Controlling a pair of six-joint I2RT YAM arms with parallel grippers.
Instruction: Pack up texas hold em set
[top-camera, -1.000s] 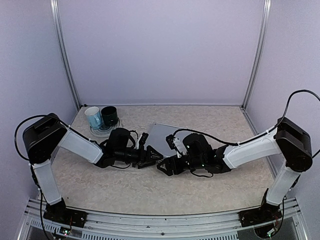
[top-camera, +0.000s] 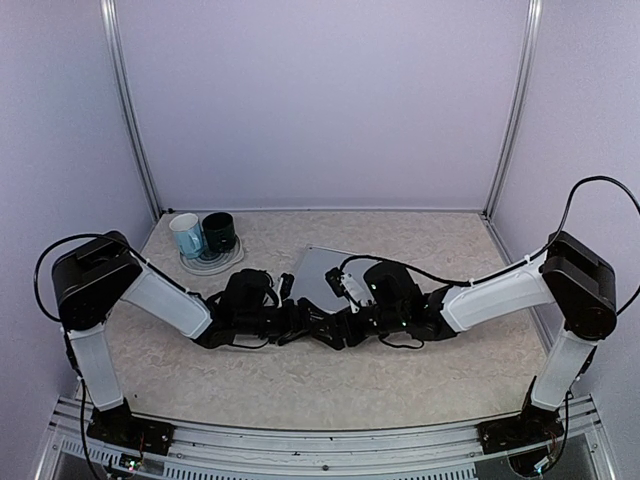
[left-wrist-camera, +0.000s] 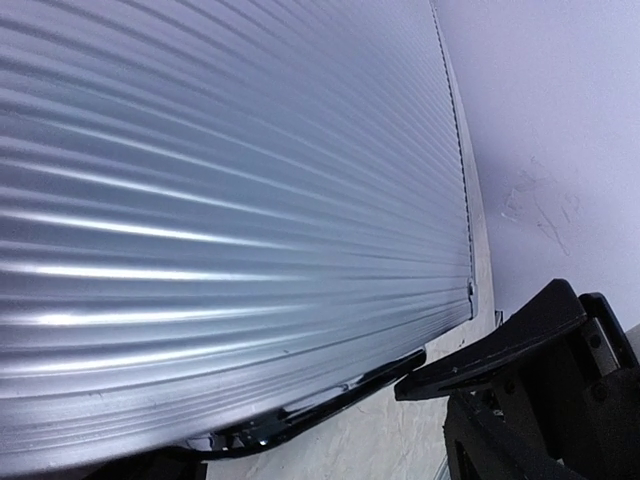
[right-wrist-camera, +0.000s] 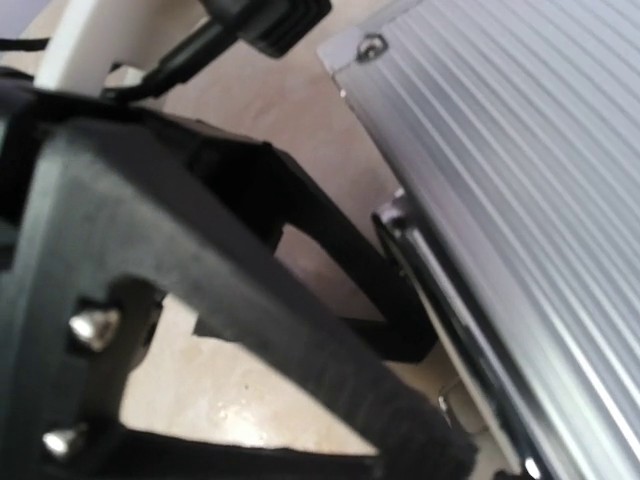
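Observation:
A closed silver case with a ribbed lid lies on the table; in the top view its pale lid shows behind the two grippers, which cover its front edge. Along that front side runs a black handle in the left wrist view. My left gripper is at the case's front, partly open, with one black finger close by the handle's end. Facing it, my right gripper is also partly open, its fingers beside the case's front wall. Whether either touches the handle or a latch, I cannot tell.
At the back left, a light blue mug and a black mug stand on stacked clear saucers. The front of the tabletop and its right back part are clear.
My right gripper has shifted left, close against the left one. The left gripper has come slightly lower toward the front in the top view. The case looks unmoved.

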